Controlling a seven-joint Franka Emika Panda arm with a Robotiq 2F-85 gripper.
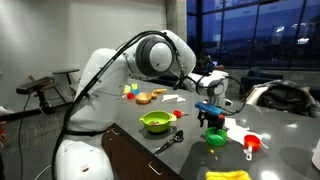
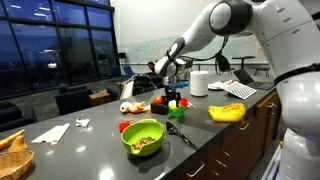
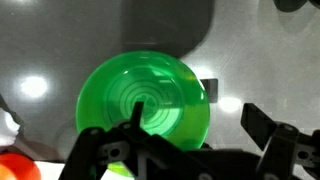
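A green bowl (image 3: pixel 145 92) lies under my gripper in the wrist view, its inside facing up. The fingers are open: one finger (image 3: pixel 105 148) overlaps the bowl's interior, the other finger (image 3: pixel 268 135) is past its right side, so the near right rim runs between them. Nothing is visibly gripped. From exterior view 1, the bowl (image 1: pixel 216 138) sits on the dark table with the gripper (image 1: pixel 211 121) just above its far edge. Whether the fingers touch it, I cannot tell.
A larger green basin (image 2: pixel 144 137) stands apart on the table, with a dark utensil (image 2: pixel 180 133) near it. A red pan (image 1: pixel 251 143) is right of the bowl; a yellow cloth (image 1: pixel 228 175) lies in front. Bare tabletop separates bowl and cloth.
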